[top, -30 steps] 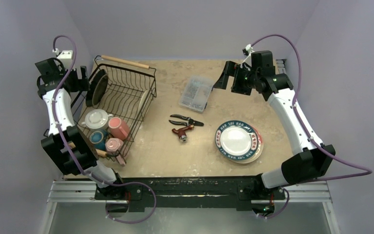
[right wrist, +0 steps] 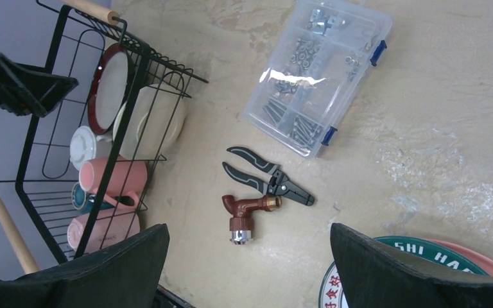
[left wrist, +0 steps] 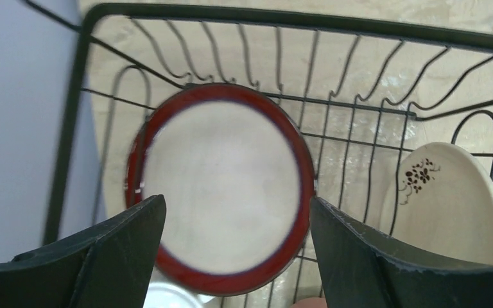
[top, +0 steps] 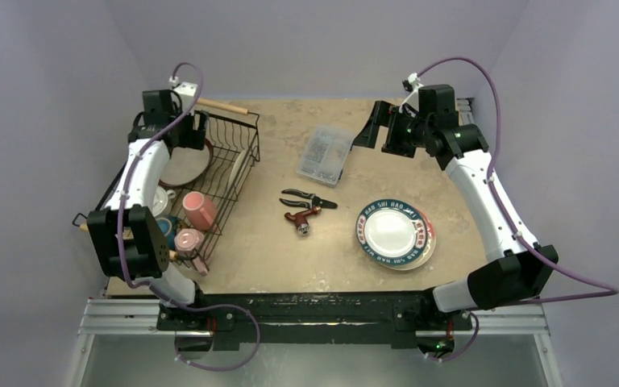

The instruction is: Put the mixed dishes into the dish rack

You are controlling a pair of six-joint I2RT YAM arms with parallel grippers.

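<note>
A white plate with a dark red rim (left wrist: 221, 186) lies in the wire dish rack (left wrist: 308, 27), beside a cream flower-patterned plate (left wrist: 443, 212) standing at the right. My left gripper hangs open over the red-rimmed plate, nothing between its fingers. The rack also holds pink mugs (top: 199, 211), a blue cup (right wrist: 82, 196) and a white lidded cup (right wrist: 86, 146). My right gripper (top: 383, 129) is open and empty above the right of the table. A stack of plates (top: 391, 231), the top one with a lettered green rim, lies at the front right.
A clear compartment box (top: 325, 153), black wire strippers (top: 309, 199) and a brown tap (top: 302, 218) lie mid-table. Bare tabletop surrounds them. Walls stand close on the left, back and right.
The red-rimmed plate has tipped from standing on edge to lying flat. My left gripper has moved right, from the rack's left side to above that plate. The right arm has barely moved.
</note>
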